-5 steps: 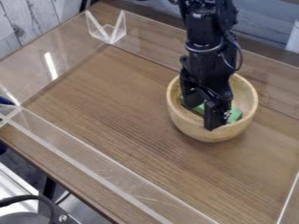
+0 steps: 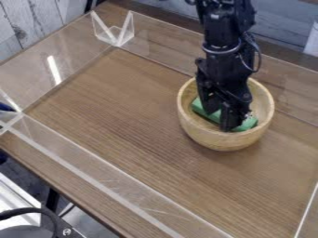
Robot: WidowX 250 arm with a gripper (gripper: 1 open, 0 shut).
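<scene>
A round wooden bowl sits on the right part of the table, holding a green object that lies in its bottom. My black gripper reaches down from the top into the bowl, over the green object. Its fingers are partly hidden against the object, and I cannot make out whether they hold it.
A clear plastic V-shaped piece is at the back left of the wooden table. The left and front of the table are otherwise clear. A black cable lies off the lower-left edge.
The gripper has shifted slightly within the bowl, and its lower part sits a little differently over the green object. The bowl has stayed about in place.
</scene>
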